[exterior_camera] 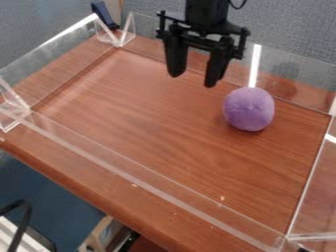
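My black gripper [195,73] hangs in the upper middle of the camera view, above the wooden surface, its two fingers spread wide apart with nothing visible between them. A purple ball [249,109] rests on the wood at the right, below and to the right of the gripper, apart from it.
Clear plastic walls edge the wooden surface [144,157] on its sides. The middle and left of the surface are bare. A dark blue object [102,17] stands outside at the back left. Cables and other items lie off the front left.
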